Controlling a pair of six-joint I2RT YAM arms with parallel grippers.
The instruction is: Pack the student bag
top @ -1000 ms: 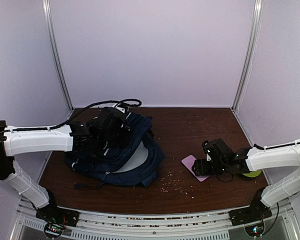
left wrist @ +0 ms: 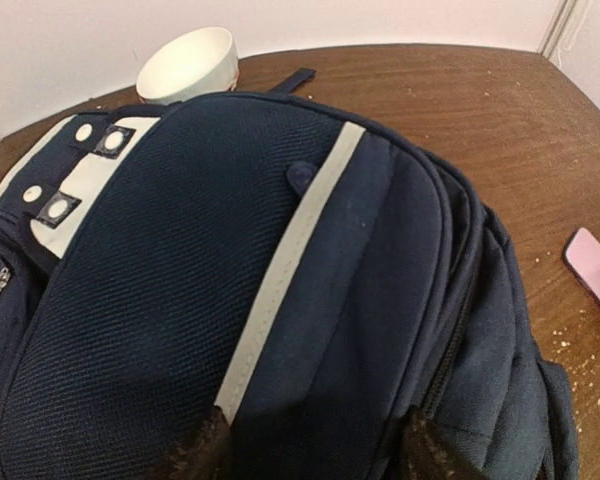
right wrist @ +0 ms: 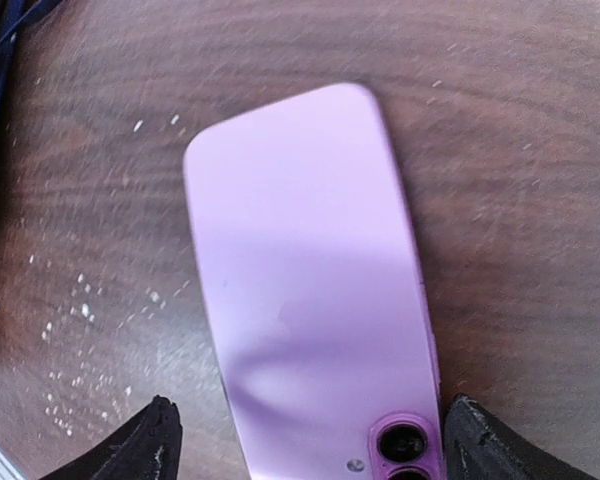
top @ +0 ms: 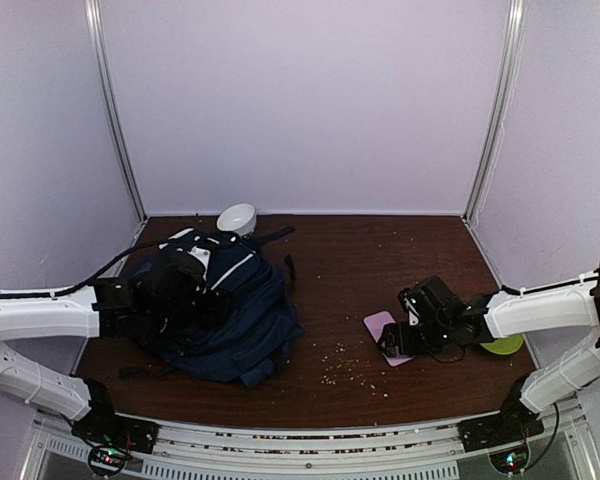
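Note:
The navy backpack (top: 245, 320) lies on the left of the table; in the left wrist view its mesh front (left wrist: 180, 250) and a pale stripe (left wrist: 290, 240) fill much of the picture. My left gripper is over the bag, its fingers apart, with the fabric passing below the gap; no fold shows clearly pinched. A pink phone-shaped thing (top: 378, 325) with dark lenses (right wrist: 402, 442) lies flat on the table at the right. Low above its lens end, my right gripper stands open, one finger on either side, not closed on it.
A white bowl (top: 237, 219) stands behind the bag. A green round thing (top: 503, 344) is partly hidden by the right arm. Small pale crumbs (top: 342, 370) are scattered between bag and phone. The back right of the table is clear.
My left gripper has moved left and the bag's top has followed. Where a light grey opening showed in the bag a second ago, navy fabric now shows. The right gripper has shifted slightly left along the phone.

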